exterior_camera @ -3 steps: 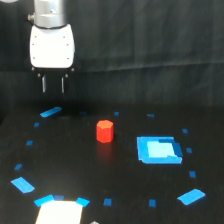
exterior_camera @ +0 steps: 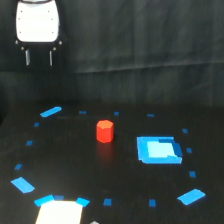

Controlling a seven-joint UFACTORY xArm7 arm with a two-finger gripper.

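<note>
On the dark table, left of the middle, stands a small red block. A shallow blue container with a white patch inside lies to its right. High at the upper left hangs my white-bodied gripper, well away from both. Its two thin dark fingers point down and stand apart, with nothing visible between them.
Flat blue strips, such as one at the lower left and one at the right, and several small blue marks lie around the table. A white object is cut off by the bottom edge. Between block and container the surface is clear.
My gripper has moved up and to the left, its fingers still apart. The red block and the blue container have not moved.
</note>
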